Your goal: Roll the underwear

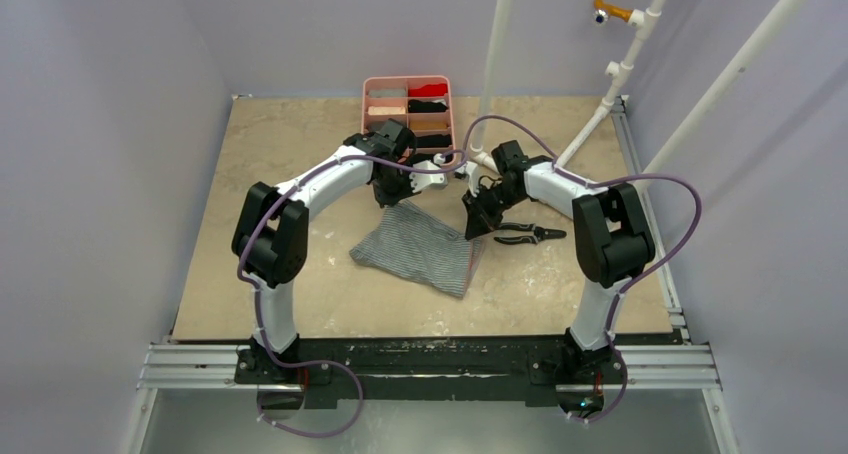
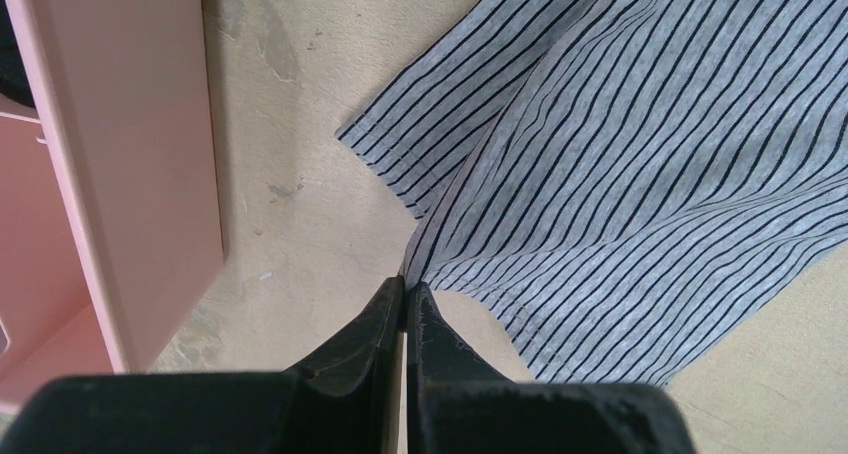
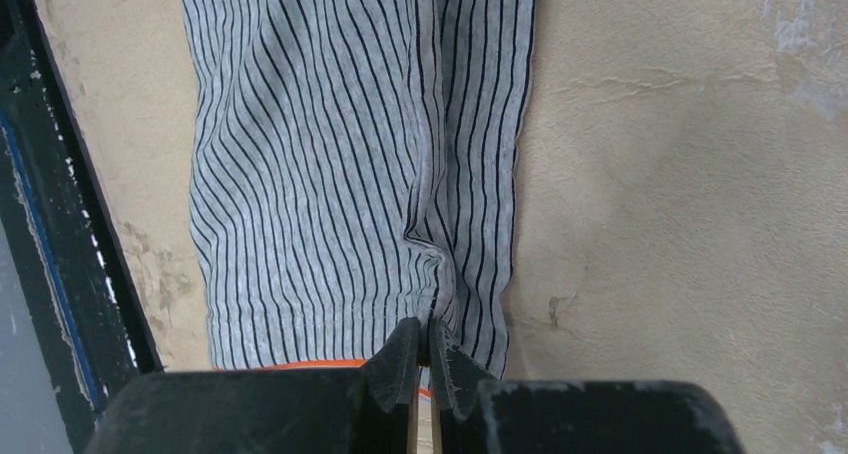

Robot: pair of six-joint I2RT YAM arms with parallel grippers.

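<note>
The grey striped underwear lies spread on the table, a folded ridge along its upper edge, orange trim at the right end. My left gripper is shut at the upper-left end of that ridge, its tips right on the fabric; whether cloth is pinched between them is hard to tell. My right gripper is shut at the other end of the ridge, near the trimmed edge, its tips in the fabric; I cannot tell whether they pinch any.
A pink divided box with folded items stands at the back, close beside the left gripper. Black pliers lie right of the cloth. White pipes stand at the back right. The table's left and front are clear.
</note>
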